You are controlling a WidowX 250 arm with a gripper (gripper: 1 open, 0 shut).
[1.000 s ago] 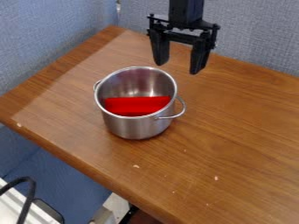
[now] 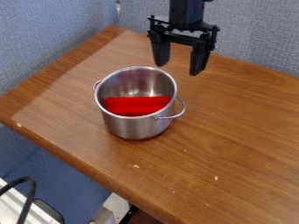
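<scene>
A steel pot (image 2: 138, 127) with two side handles stands on the wooden table, left of the middle of the view. Inside it lies a red object (image 2: 135, 104), its shape partly hidden by the pot wall. My black gripper (image 2: 180, 58) hangs above the table behind the pot, its two fingers wide apart with nothing between them.
The table (image 2: 233, 149) is clear to the right and at the back left. Grey-blue walls border it at the back and left. A white object with a black cable (image 2: 24, 197) sits low at the bottom left, off the table.
</scene>
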